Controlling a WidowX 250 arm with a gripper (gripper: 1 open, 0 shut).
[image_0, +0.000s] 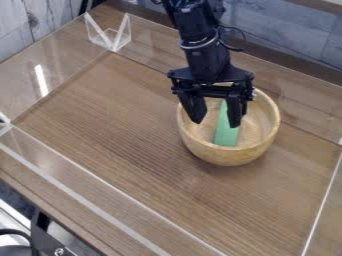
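A black robot gripper (215, 108) hangs over a round wooden bowl (227, 153). Its two fingers are spread apart, reaching down at the bowl's upper part. A light green oblong object (227, 133) lies in the bowl, partly behind the right finger. Nothing shows clearly held between the fingers.
A small clear plastic V-shaped stand (110, 34) is at the back left of the wooden table (94, 130). The left and front of the table are clear. A dark round object (16, 243) is off the table at the lower left corner.
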